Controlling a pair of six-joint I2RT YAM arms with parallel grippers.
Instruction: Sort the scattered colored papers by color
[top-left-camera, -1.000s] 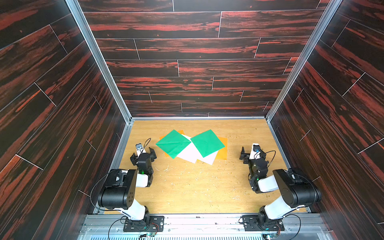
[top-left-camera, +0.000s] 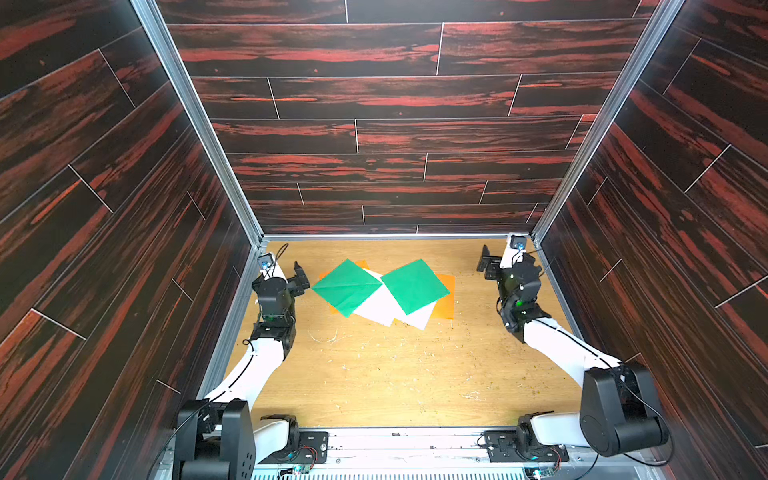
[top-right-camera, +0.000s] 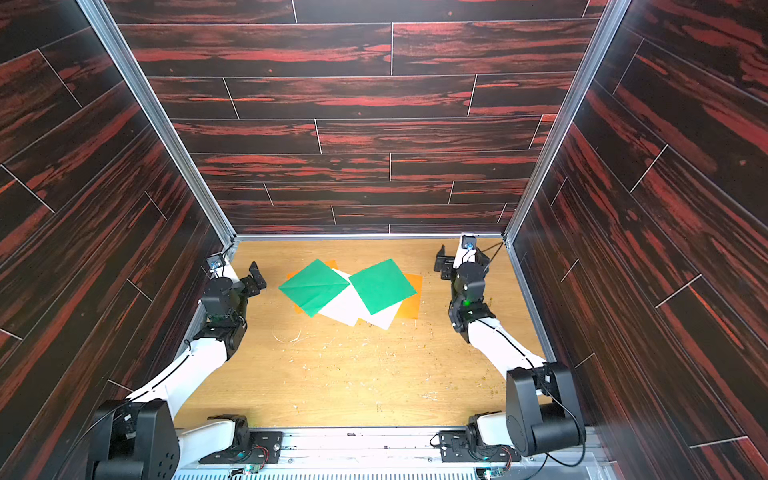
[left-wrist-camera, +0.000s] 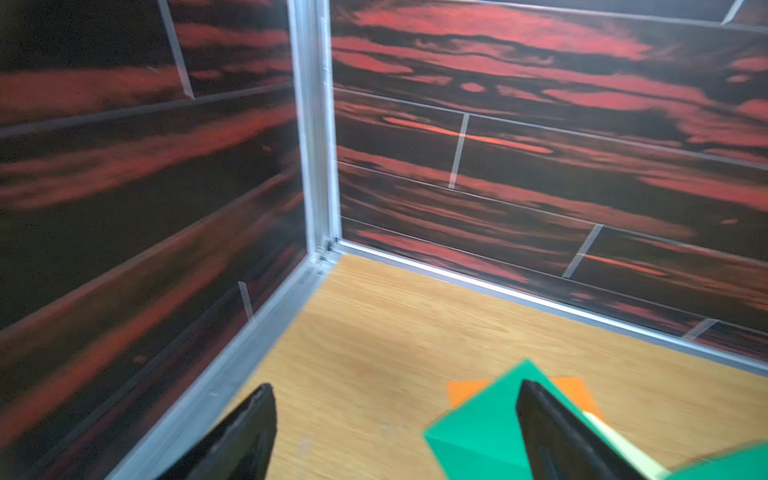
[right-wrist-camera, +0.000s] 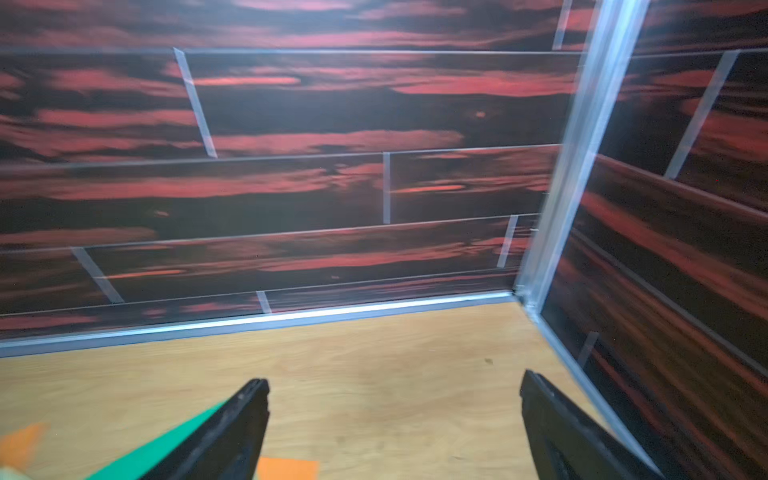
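Two green papers, one on the left (top-left-camera: 347, 288) and one on the right (top-left-camera: 415, 286), lie on top of a loose overlapping pile. White paper (top-left-camera: 381, 308) shows beneath and between them. Orange paper (top-left-camera: 446, 297) sticks out at the right, with smaller orange bits at the left and back. How far the lower sheets reach is hidden. My left gripper is raised left of the pile, open and empty, its fingers wide apart. Right of the pile, my right gripper also stands open with nothing between its fingers.
The wooden table (top-left-camera: 384, 376) is bare in front of the papers, apart from small specks and a thin pale curl (top-left-camera: 324, 339). Dark panelled walls (top-left-camera: 384, 136) enclose the back and sides. Bare wood also lies behind the pile.
The papers lie unmoved.
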